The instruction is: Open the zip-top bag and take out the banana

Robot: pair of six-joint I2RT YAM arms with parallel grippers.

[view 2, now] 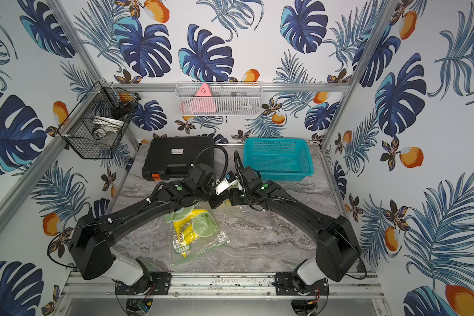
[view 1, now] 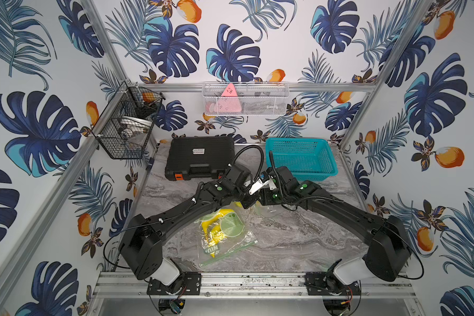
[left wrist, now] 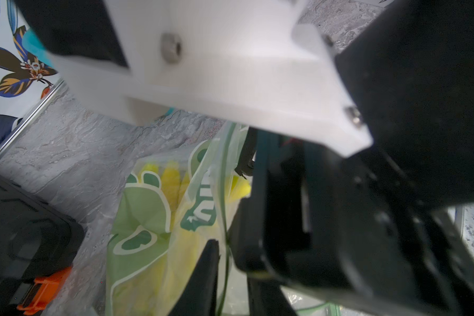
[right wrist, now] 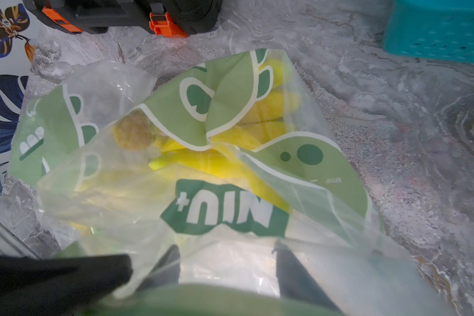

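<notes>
A clear zip-top bag (right wrist: 225, 208) with green print lies under my two grippers, with yellow bananas (right wrist: 210, 158) and a brownish round thing showing through it. Its mouth edge stands up between the fingers of my left gripper, which are apart. My right gripper has its fingers spread at the bag's mouth, close beside the left one; plastic covers part of them, so contact is hard to tell. In the top left view both gripper tips are mostly hidden by the arms. A second bag (view 1: 238, 250) with bananas lies flat at the front left.
A black case (view 1: 200, 157) stands behind on the left, a teal basket (view 1: 301, 172) behind on the right. A white wire rack (view 1: 263, 105) hangs at the back wall. The front right of the table is clear.
</notes>
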